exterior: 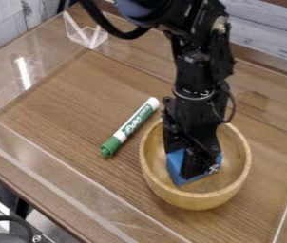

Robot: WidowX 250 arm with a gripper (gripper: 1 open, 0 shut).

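My black gripper (192, 142) reaches down into a wooden bowl (169, 190) on the right of the table. A blue object (181, 167) lies in the bowl under my fingers, partly hidden by them; my gripper appears shut on it. A green and white marker (129, 126) lies on the table to the left of the bowl.
The wooden table (70, 114) is mostly clear to the left and behind. Clear plastic pieces sit at its far left edges. A white slatted surface runs along the back.
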